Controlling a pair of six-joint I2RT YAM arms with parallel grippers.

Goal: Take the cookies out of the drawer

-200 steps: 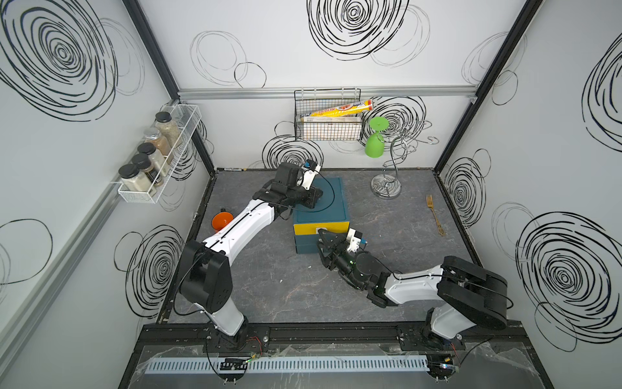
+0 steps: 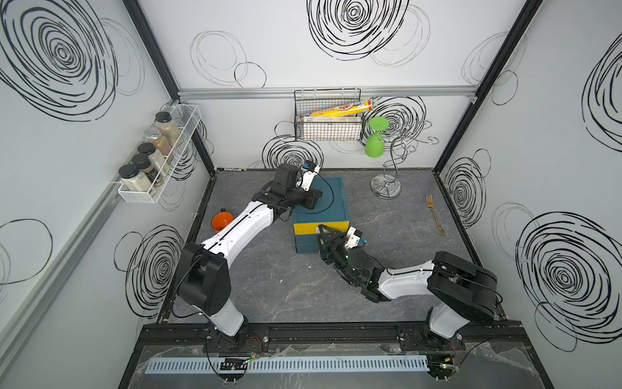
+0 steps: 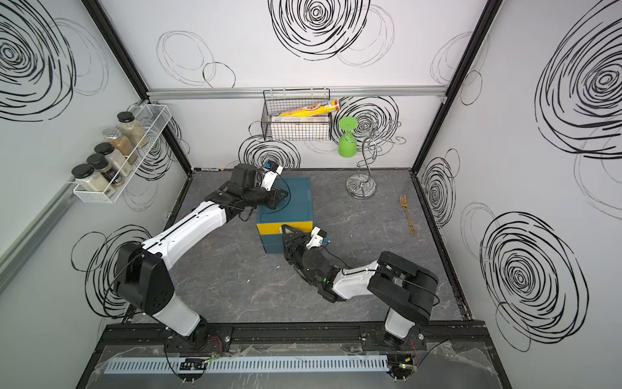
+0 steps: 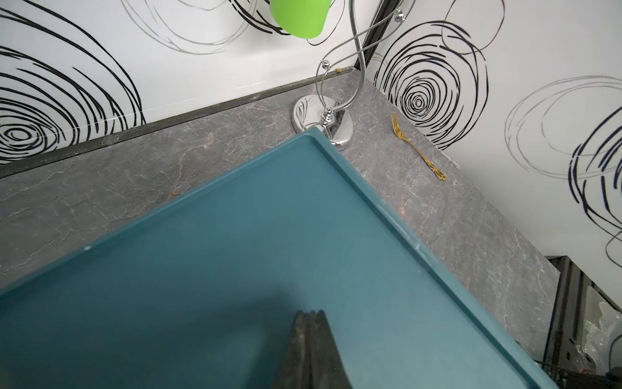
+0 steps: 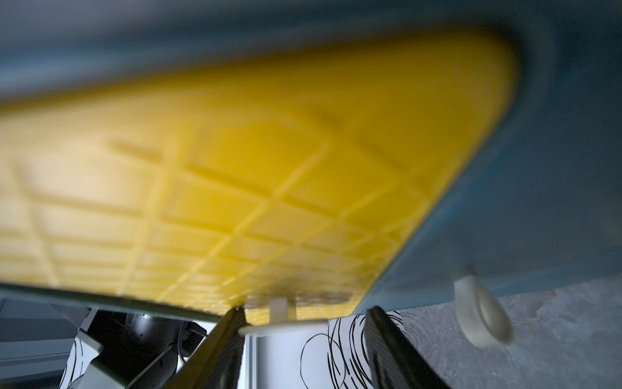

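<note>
A small blue drawer unit [image 2: 333,194] stands mid-table, its yellow upper drawer [image 2: 306,229] flush with the body. In the right wrist view the yellow front [image 5: 272,188] fills most of the picture, and its white handle [image 5: 282,327] lies between the parted fingers of my right gripper. That gripper is open, with a gap on the handle's right side. My left gripper is shut, nothing showing between its tips, over the unit's blue top [image 4: 213,233]. No cookies are visible.
A second white handle [image 5: 480,314] sticks out of the blue lower drawer. Behind the unit are a chrome stand [image 2: 386,185] with a green cup [image 2: 374,145] and a wire basket [image 2: 328,129]. An orange bowl [image 2: 222,220] lies left, a gold fork [image 2: 435,215] right. Front table is clear.
My right arm has shifted slightly, its elbow moving a little left, while its gripper stays at the yellow drawer front. The left arm and drawer unit look unmoved.
</note>
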